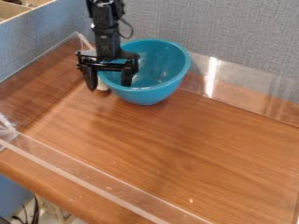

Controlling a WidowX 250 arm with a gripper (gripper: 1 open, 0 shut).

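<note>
A black gripper (108, 75) hangs at the back left, open, in front of and over the left side of a turquoise bowl (163, 82). A small pale object (101, 87) is mostly hidden behind the gripper, at the bowl's left side; its shape is hard to tell.
The wooden table (176, 162) is clear to the front and right. Grey padded walls (232, 39) bound the back and left. Crumpled clear plastic (6, 131) is at the left edge, and cables show below it.
</note>
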